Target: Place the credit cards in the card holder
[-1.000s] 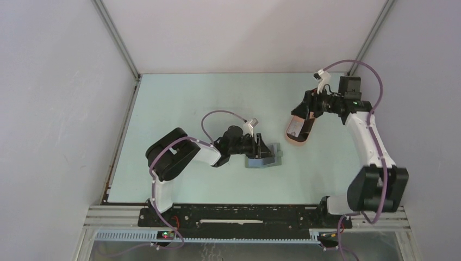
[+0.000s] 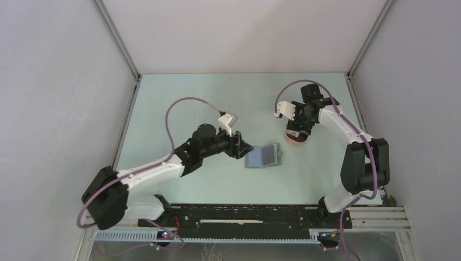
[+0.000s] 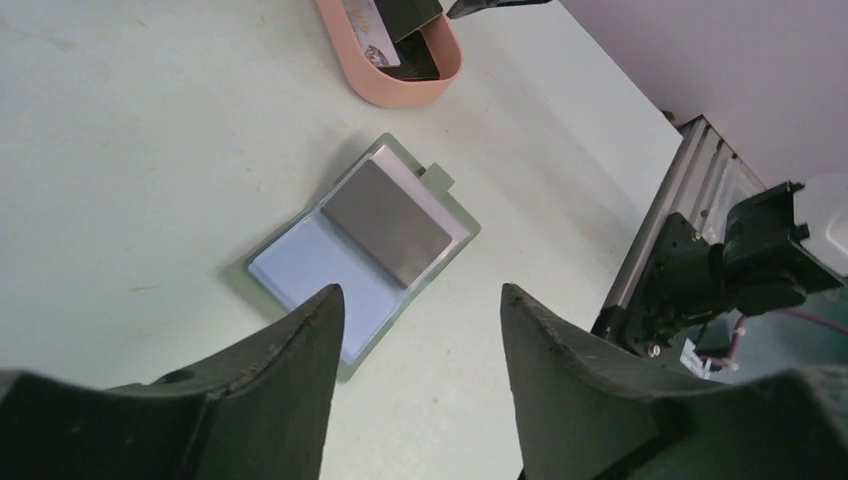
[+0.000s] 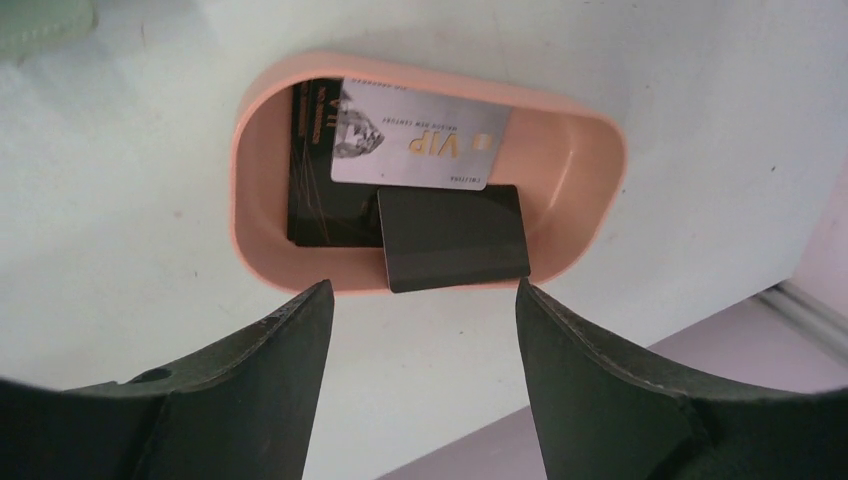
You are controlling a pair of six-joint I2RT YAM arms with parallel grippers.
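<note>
The card holder [image 3: 305, 262] lies flat on the table, green-edged, with a dark card [image 3: 388, 221] over its pale blue inner face. My left gripper hovers above and beside it, open, its fingers apart and empty. In the right wrist view, a pink oval tray [image 4: 570, 190] holds a silver VIP card [image 4: 420, 135], a black card [image 4: 455, 238] leaning on the near rim, and another black card [image 4: 335, 215] beneath them. Over the near edge of that tray stands my right gripper, open, with nothing between its fingers.
Bare table [image 2: 179, 109] extends widely to the left and back. A dark slotted rail [image 2: 244, 217] runs along the front edge. The tray stands behind and to the right of the holder.
My left arm has drawn back to the left and up, off the card holder, which stays put. The right gripper has swung leftward and now covers much of the tray from above.
</note>
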